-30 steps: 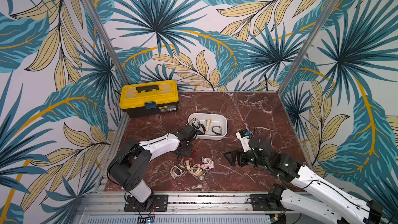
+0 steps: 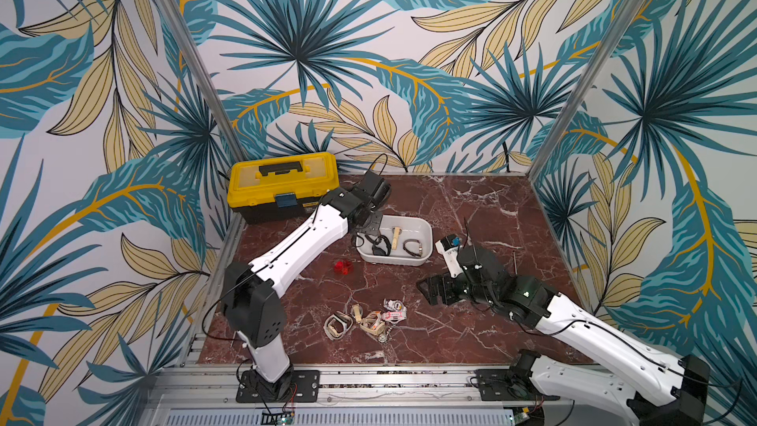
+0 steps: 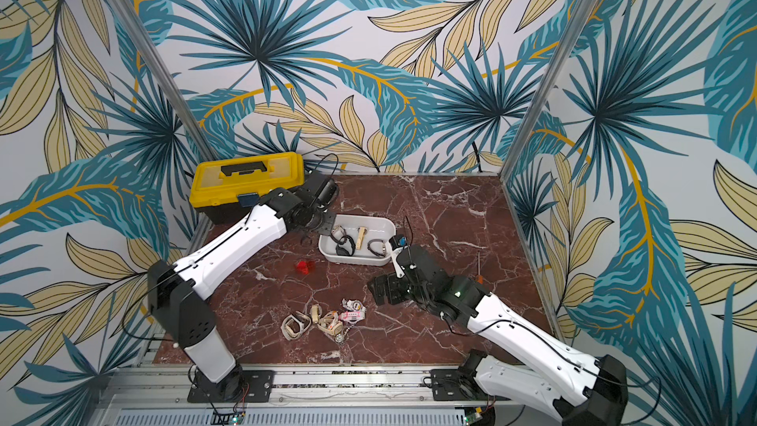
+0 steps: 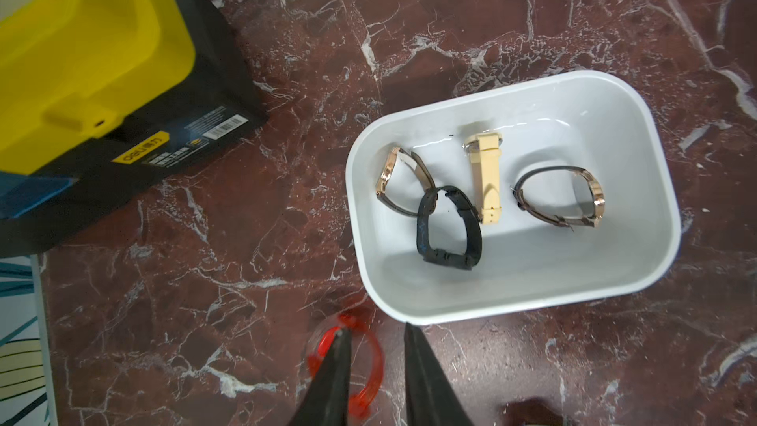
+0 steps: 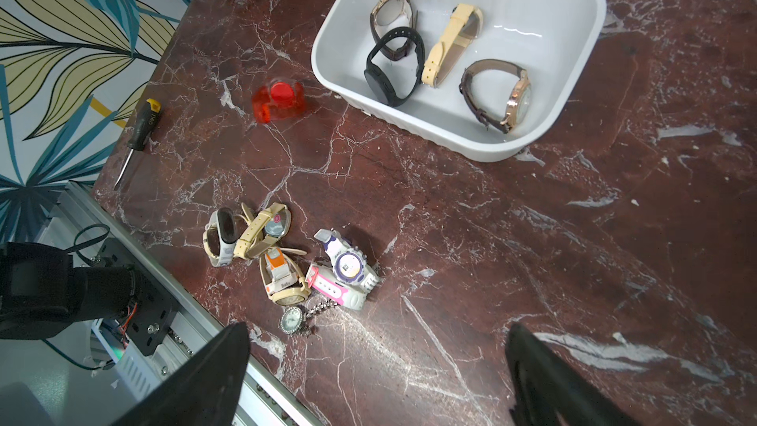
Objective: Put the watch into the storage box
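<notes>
My left gripper is raised above the table at the left front of the white storage box [image 4: 657,189]; what lies between its fingers cannot be made out. The box holds a black watch [image 4: 473,236], a cream watch [image 4: 485,177], a gold watch [image 4: 386,173] and a brown-strap watch [image 4: 595,197]. A red object [image 5: 279,102] lies below the left gripper. Several watches [image 5: 344,284] lie in a pile near the front edge. My right gripper stands open right of that pile, with nothing seen between its fingers.
A yellow and black toolbox [image 2: 284,173] sits at the back left. A screwdriver [image 5: 142,127] lies at the left edge in the right wrist view. The back right of the table is clear.
My left arm has risen and moved toward the back, uncovering the red object. My right gripper has shifted slightly left and up in the top left view.
</notes>
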